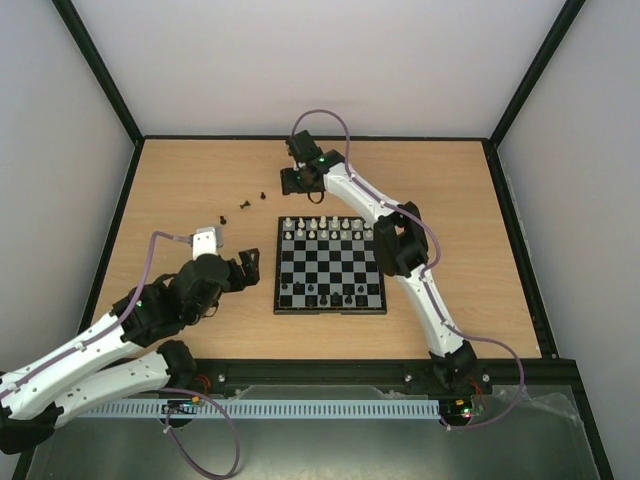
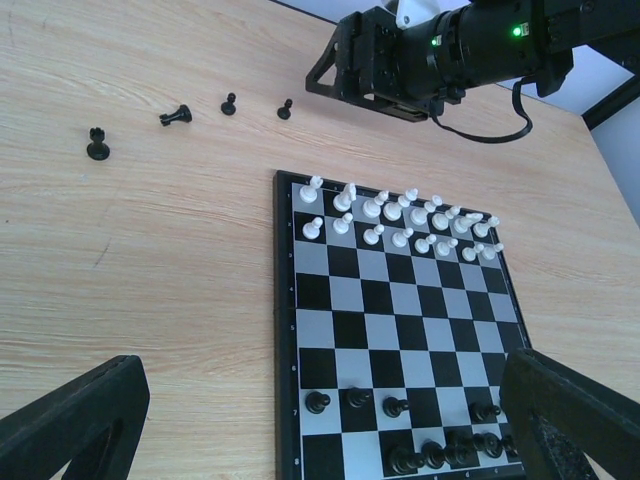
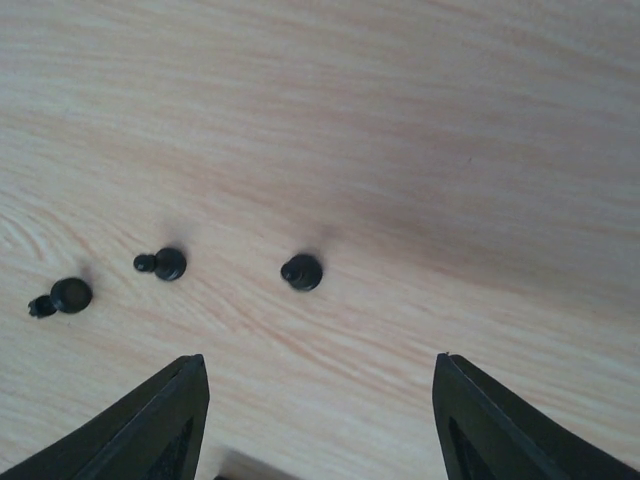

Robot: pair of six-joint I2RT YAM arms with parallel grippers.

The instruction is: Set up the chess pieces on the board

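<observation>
White pieces point(image 2: 394, 210) fill two rows at the far side of the chessboard point(image 1: 330, 257). On its near rows stand several black pieces point(image 2: 396, 407), with some squares there empty. Off the board, black pieces lie loose on the table: one point(image 2: 97, 147) upright, one point(image 2: 176, 115) on its side, and two small ones, a piece point(image 2: 229, 104) and another point(image 2: 284, 110). My right gripper hangs above the table behind the board, fingers apart and empty, one black piece point(image 3: 302, 272) just ahead of them. My left gripper point(image 1: 252, 266) is open and empty, left of the board.
Bare wooden table point(image 1: 450, 190) extends right of the board and behind it. Dark frame bars point(image 1: 350, 372) and pale walls enclose the workspace. The right forearm point(image 1: 350, 190) passes over the board's far right corner.
</observation>
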